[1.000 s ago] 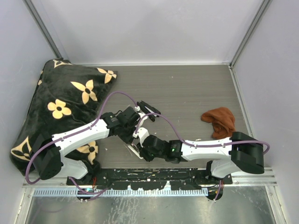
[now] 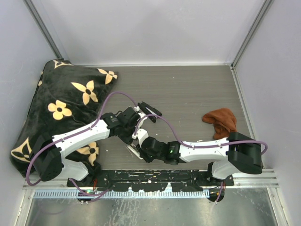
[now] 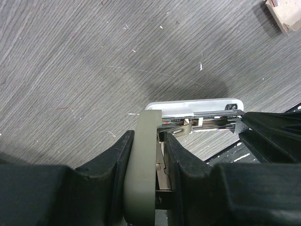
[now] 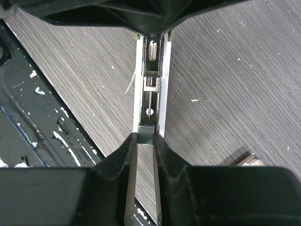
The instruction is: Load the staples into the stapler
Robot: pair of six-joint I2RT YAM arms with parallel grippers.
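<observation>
The opened stapler shows its white base (image 3: 216, 104) and metal magazine (image 3: 211, 121) in the left wrist view. My left gripper is shut on the stapler's grey-green upper arm (image 3: 141, 188). Seen from the right wrist, the magazine (image 4: 150, 101) runs straight away from me, its channel facing up. At its near end sits a short grey staple strip (image 4: 146, 134). The fingertips of my right gripper stand on either side of this strip, very close; whether they press on it is unclear. From the top, both grippers largely cover the stapler (image 2: 134, 150).
A small torn cardboard box (image 3: 287, 13) lies on the table nearby. Farther back is a black object (image 2: 149, 110). A brown cloth (image 2: 220, 121) is at the right, a dark flowered cloth (image 2: 70, 101) at the left. The table's back middle is clear.
In the top view my right arm has shifted slightly to the left, toward the stapler, most visibly at its elbow. The left arm and the stapler look unmoved.
</observation>
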